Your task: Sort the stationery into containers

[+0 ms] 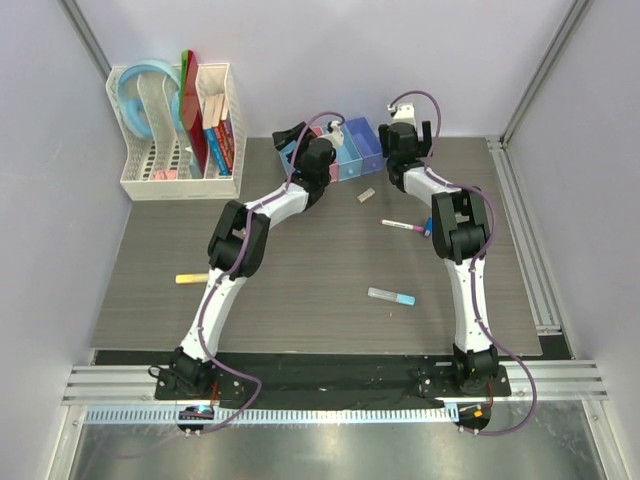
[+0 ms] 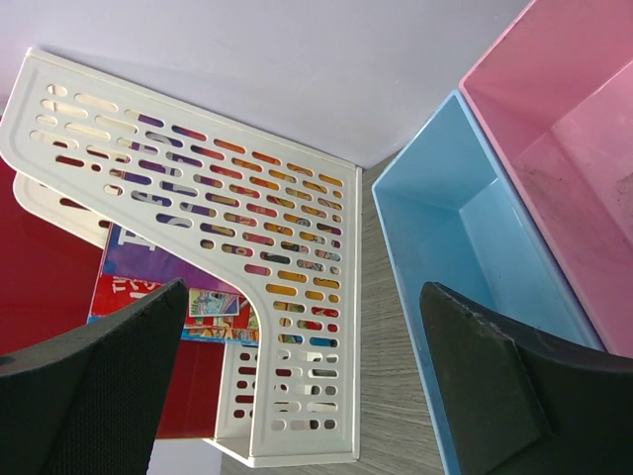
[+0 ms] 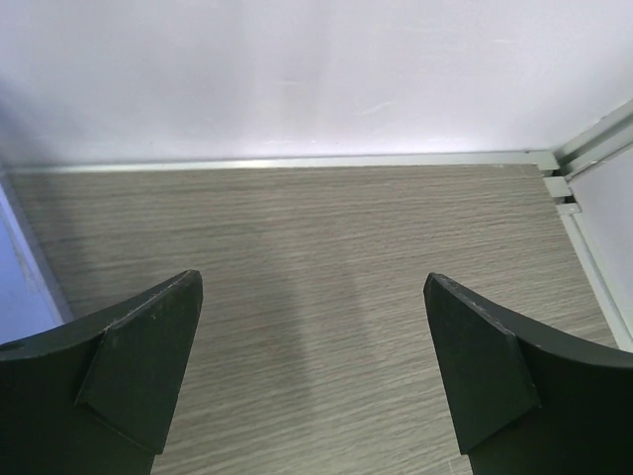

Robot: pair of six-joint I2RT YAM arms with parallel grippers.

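A row of bins stands at the back: pink (image 1: 334, 172), light blue (image 1: 348, 158) and violet-blue (image 1: 364, 145), plus a light blue one (image 2: 465, 213) at the left end. My left gripper (image 1: 312, 133) is open above the left bins, one finger (image 2: 514, 396) over the end bin and nothing between. Right of the row, my right gripper (image 1: 405, 138) hangs open over bare table. On the table lie a small pale block (image 1: 366, 195), a white-and-pink marker (image 1: 400, 225), a blue item (image 1: 428, 227) partly behind my right arm, a clear tube with light blue end (image 1: 391, 296) and a yellow stick (image 1: 191, 278).
A white rack (image 1: 228, 180) with books and blue headphones stands back left, close to the left end of the bins. Walls bound the table at the back and sides. Its front middle is mostly clear.
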